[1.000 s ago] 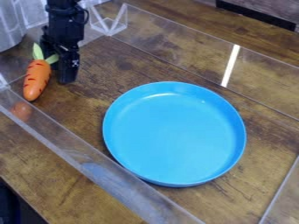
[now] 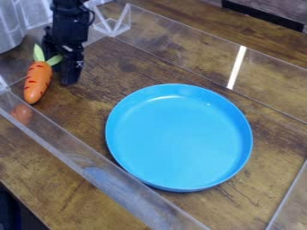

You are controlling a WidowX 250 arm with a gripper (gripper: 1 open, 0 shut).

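Note:
An orange carrot with a green top (image 2: 38,82) lies upright in the view on the wooden floor at the left, close to the clear wall. The dark gripper (image 2: 63,55) hangs at the top left, just right of the carrot's green top. Its fingers are dark and small, and their gap is hard to make out. A large blue plate (image 2: 178,137) sits at the centre right.
Clear plastic walls (image 2: 93,172) border the wooden work surface (image 2: 144,54) at the left and lower left, with another edge at the right. Bare wood is free above the plate and between plate and carrot.

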